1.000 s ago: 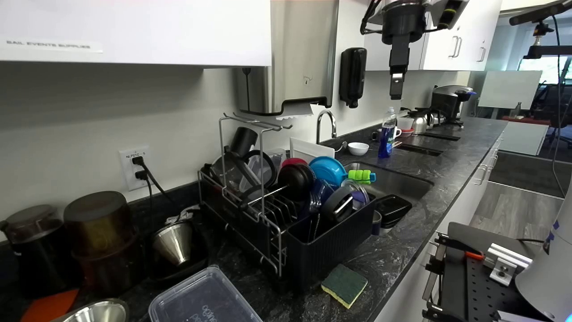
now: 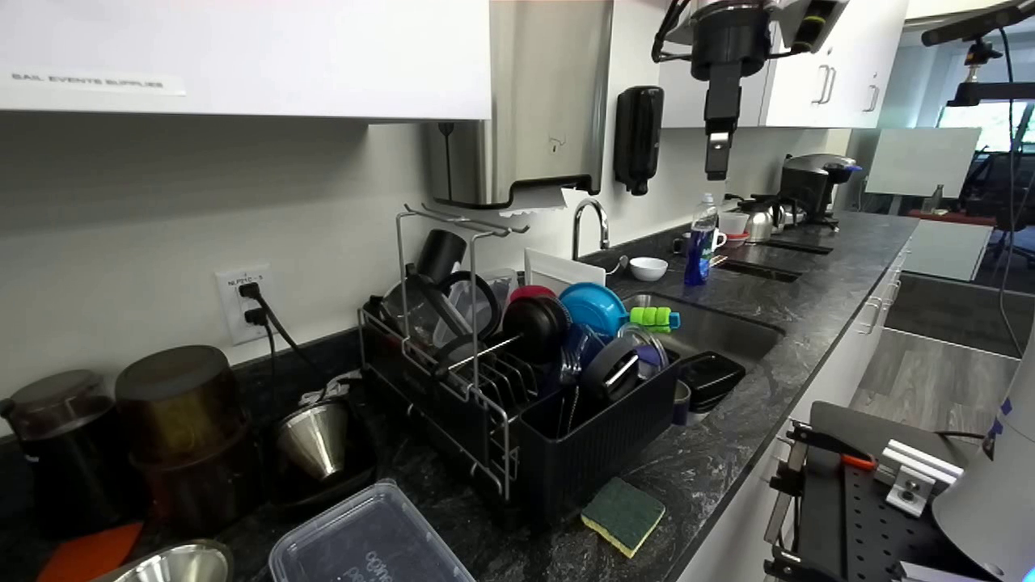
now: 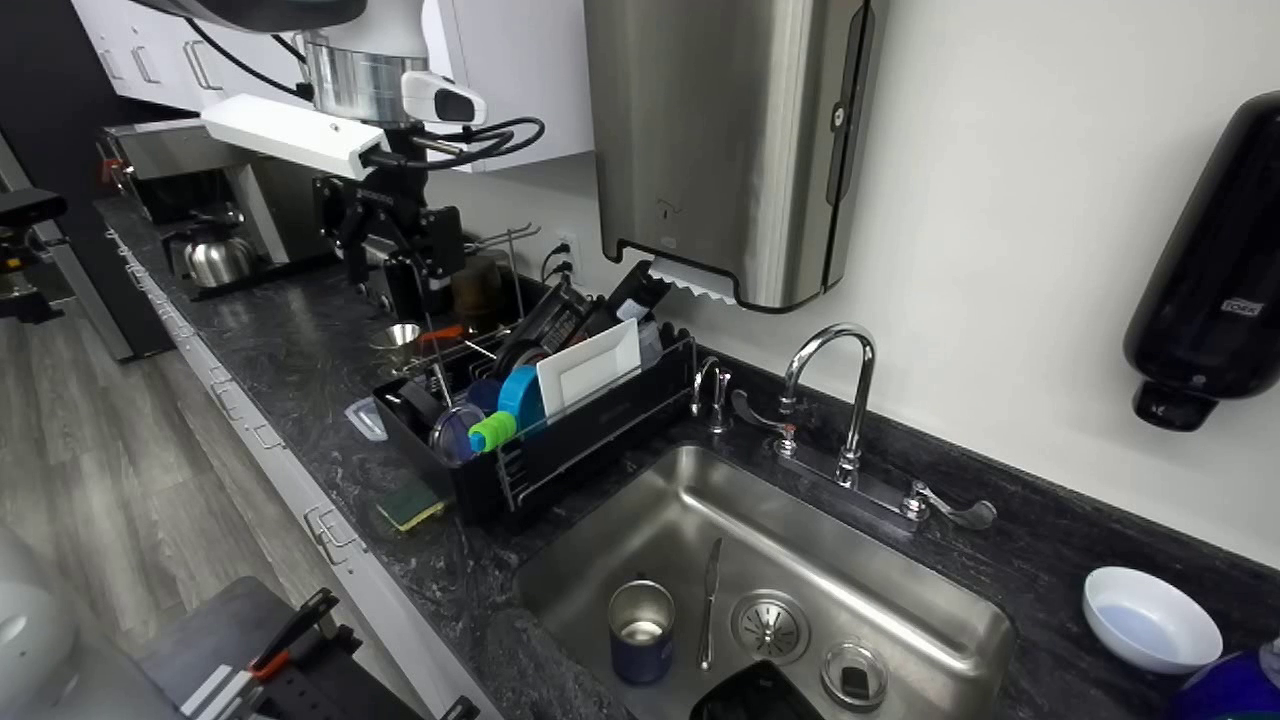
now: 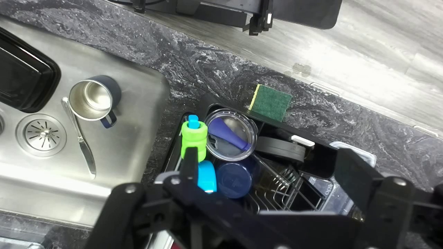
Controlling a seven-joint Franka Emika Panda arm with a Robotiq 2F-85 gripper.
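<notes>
My gripper stands open, its two fingers wide apart with nothing held between them. It hangs pointing down, high over the counter, as exterior view 1 shows it side-on (image 2: 717,176). Below it in the wrist view is the black dish rack (image 4: 322,159), holding a clear round lid (image 4: 243,124), a dark blue cup (image 4: 234,180) and a bright green and blue handled item (image 4: 193,135). A green and yellow sponge (image 4: 272,102) lies on the counter beside the rack. The steel sink holds a blue mug (image 3: 641,654), a knife (image 3: 708,606) and a black tray (image 3: 756,696).
Behind the sink rises the faucet (image 3: 866,384). A paper towel dispenser (image 3: 720,144) hangs on the wall above the rack. A white bowl (image 3: 1152,618) and a blue soap bottle (image 2: 699,242) stand past the sink. Counter in front of the rack is mostly bare.
</notes>
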